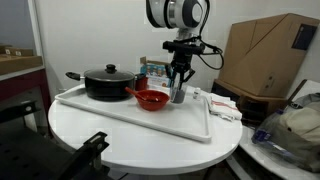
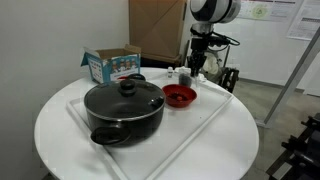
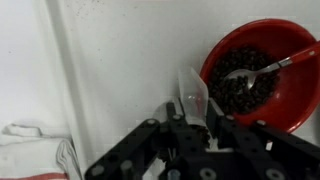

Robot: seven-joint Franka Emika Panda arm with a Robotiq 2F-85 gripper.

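Observation:
My gripper (image 1: 181, 82) is shut on a grey cup (image 1: 178, 96) beside the red bowl (image 1: 152, 100). In exterior view 2 the cup (image 2: 185, 79) appears just behind the bowl (image 2: 179, 96). From the wrist, only a pale, blurred part of the cup (image 3: 192, 94) shows between the fingers, near the bowl's left rim. Dark beans (image 3: 245, 72) and a spoon (image 3: 262, 70) with a red handle lie in that bowl. Whether the cup has anything in it is hidden.
A black lidded pot (image 1: 108, 82) stands at the left of the white tray (image 1: 190, 122). Behind it are a red mug (image 2: 145, 88) and a cardboard box (image 2: 113, 63). A white cloth (image 3: 35, 153) lies beyond the tray's edge. The tray's front right is clear.

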